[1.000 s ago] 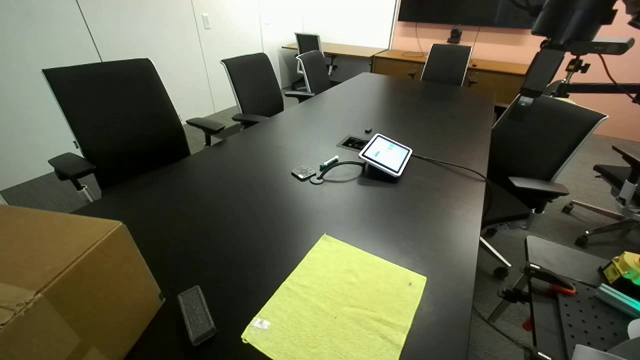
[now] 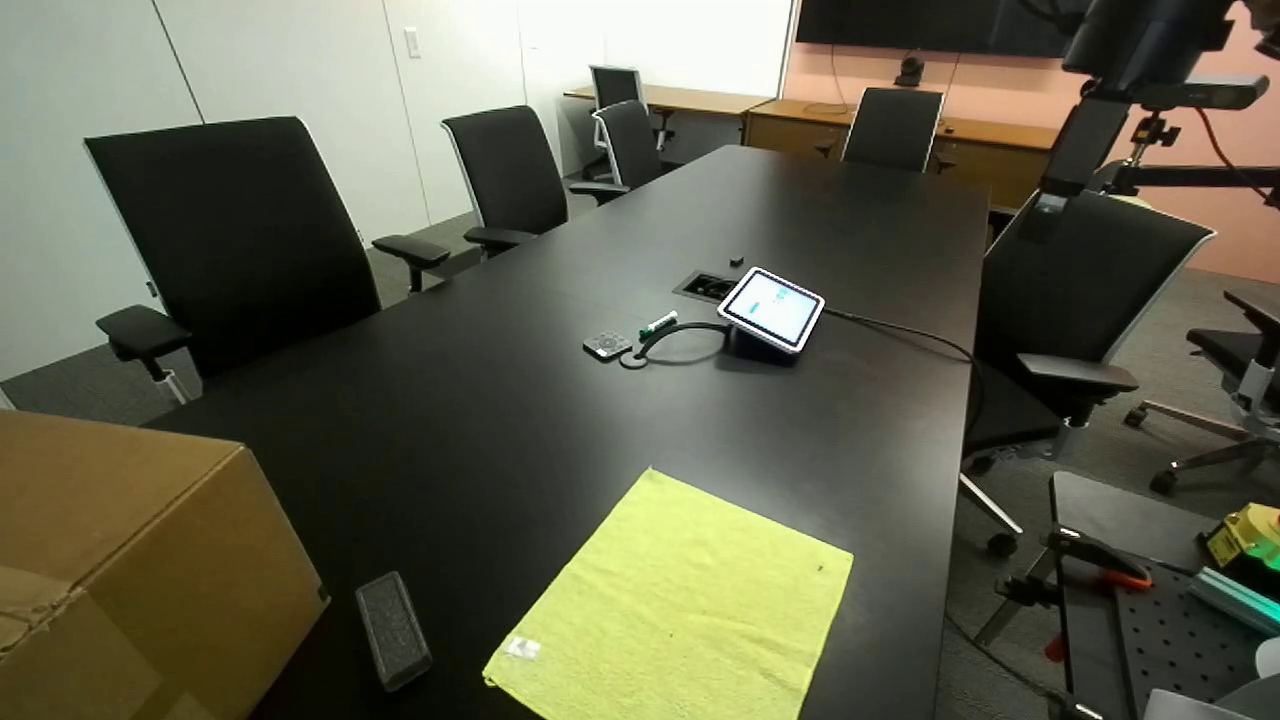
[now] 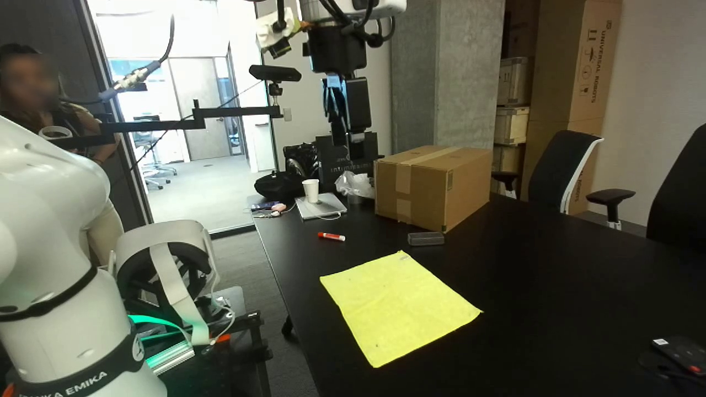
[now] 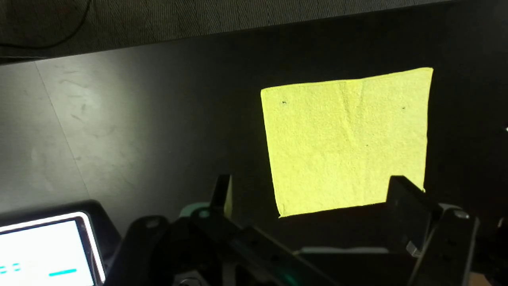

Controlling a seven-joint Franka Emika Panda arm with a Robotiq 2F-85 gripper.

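Note:
A yellow cloth point(image 2: 690, 588) lies spread nearly flat on the black table, with slight creases and a small white tag at one corner. The whole square of cloth point(image 4: 350, 143) shows in the wrist view, apart from a bit behind a finger. My gripper is open: its two fingers stand wide apart, nothing between them. In exterior view 2 the gripper point(image 3: 351, 135) hangs high above the table, pointing down and well clear of the cloth point(image 3: 400, 307).
A cardboard box point(image 3: 430, 188) and a dark eraser point(image 3: 425, 239) sit beyond the cloth, with a red marker point(image 3: 331, 236) nearby. The tablet point(image 2: 771, 308), a green marker point(image 2: 657, 323) and a cable lie farther along. Bare table surrounds the cloth.

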